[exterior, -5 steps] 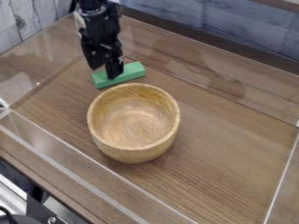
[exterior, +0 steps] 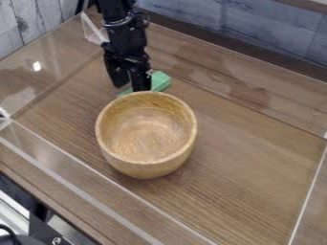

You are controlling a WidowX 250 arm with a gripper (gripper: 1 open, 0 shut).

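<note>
A black robot gripper (exterior: 128, 69) reaches down from the top of the view over a green object (exterior: 153, 81), a flat piece lying on the wooden table just behind a large yellowish bowl (exterior: 147, 148). The gripper is open and its lower part overlaps the left part of the green piece, touching it.
The bowl takes up the middle of the near table (exterior: 250, 182). The table is clear to the right and at the far left. A light edge or wall runs along the upper left.
The gripper has moved to the right with the green piece over the last second. The bowl has not visibly moved.
</note>
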